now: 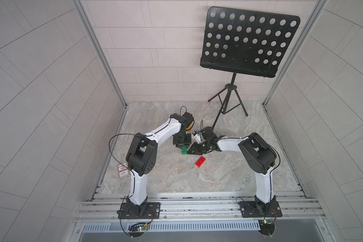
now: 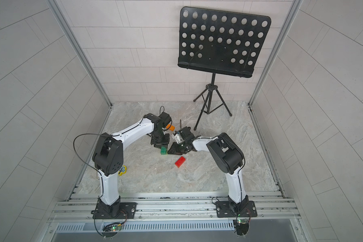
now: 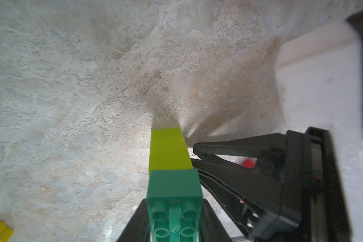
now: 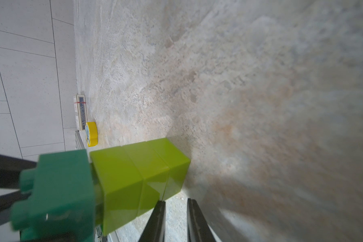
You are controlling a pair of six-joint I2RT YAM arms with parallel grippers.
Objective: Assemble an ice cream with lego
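Observation:
My left gripper is shut on a dark green brick with studs, which joins a lime green stack of several bricks; in the right wrist view this stack [image 4: 145, 173] sits just above the floor, jutting from the dark green one. My right gripper stands open, its fingertips just beside the lime bricks, with no brick clearly between them. A red brick [image 1: 200, 161] lies on the floor in front of both grippers. An orange piece [image 2: 171, 127] lies behind them, partly hidden.
A music stand [image 1: 250, 40] stands at the back right, one leg near my right arm. A yellow object [image 4: 91, 133] and a small box [image 4: 79, 113] lie at the left. The marble floor [image 2: 149, 177] is largely clear at the front.

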